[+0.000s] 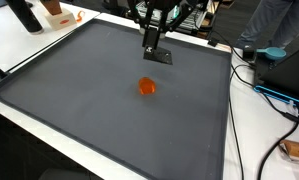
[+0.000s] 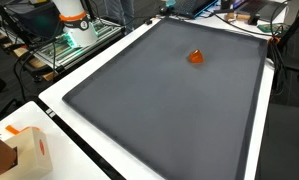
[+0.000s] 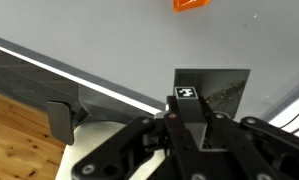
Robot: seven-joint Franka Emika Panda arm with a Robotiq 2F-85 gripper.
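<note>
My gripper (image 1: pixel 152 42) is shut on a dark flat square plate (image 1: pixel 158 55), which hangs below the fingers near the far edge of the grey board. In the wrist view the plate (image 3: pixel 225 88) spreads out beyond the gripper; how it is gripped is partly hidden. A small orange object (image 1: pixel 147 86) sits on the board, apart from the plate and nearer the front in exterior view 1. Exterior view 2 shows this orange object (image 2: pixel 195 57) toward the board's far end, while the wrist view catches only part of the orange object (image 3: pixel 191 4) at its top.
Most of the grey board (image 2: pixel 159 110) is bare, with a white border round it. Orange-and-white items (image 1: pixel 59 14) stand beyond its far left corner. Black cables (image 1: pixel 279 135) run along the right side.
</note>
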